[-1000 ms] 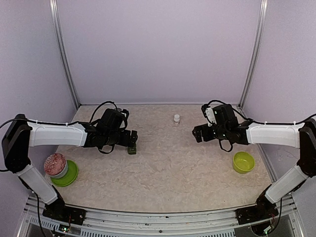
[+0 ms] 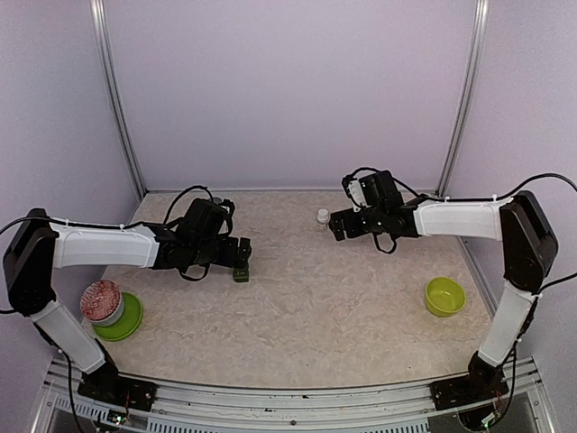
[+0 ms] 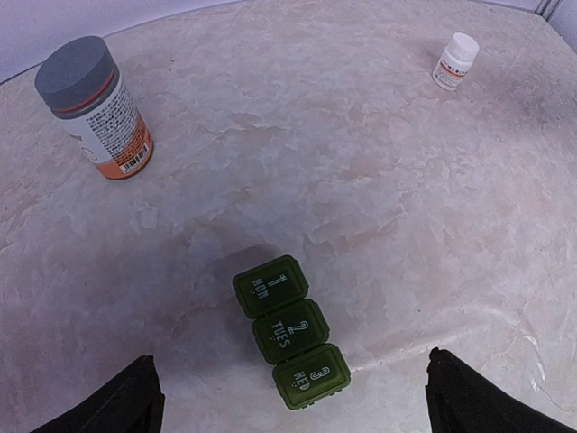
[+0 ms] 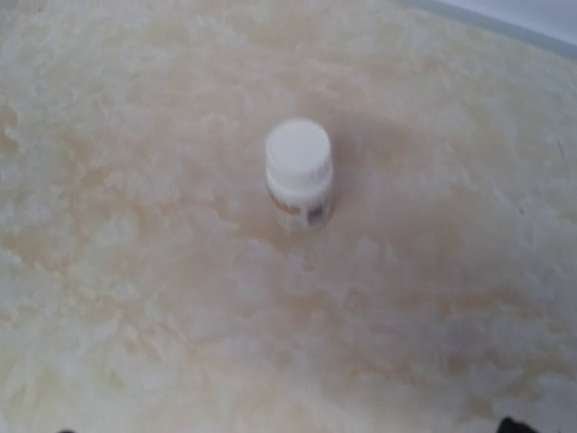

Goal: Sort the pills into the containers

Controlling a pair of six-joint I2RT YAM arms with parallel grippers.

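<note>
A small white bottle (image 2: 323, 216) with a white cap stands upright at the back of the table; the right wrist view has this bottle (image 4: 299, 173) near its upper middle. My right gripper (image 2: 337, 225) is open just to the right of it, apart from it and holding nothing. In the left wrist view, a green pill box (image 3: 290, 332) marked MON, TUES and WED lies with its lids shut. My open left gripper is above it, one finger to each side, touching nothing. A larger bottle (image 3: 97, 108) with a grey cap and orange label stands behind the box. No loose pills show.
At the front left, a bowl with a red patterned inside (image 2: 100, 300) sits on a green plate (image 2: 135, 316). A yellow-green bowl (image 2: 444, 297) stands at the right. The table's middle and front are otherwise clear.
My right gripper has moved left and toward the back, closer to the white bottle. The left arm and the objects have stayed in place.
</note>
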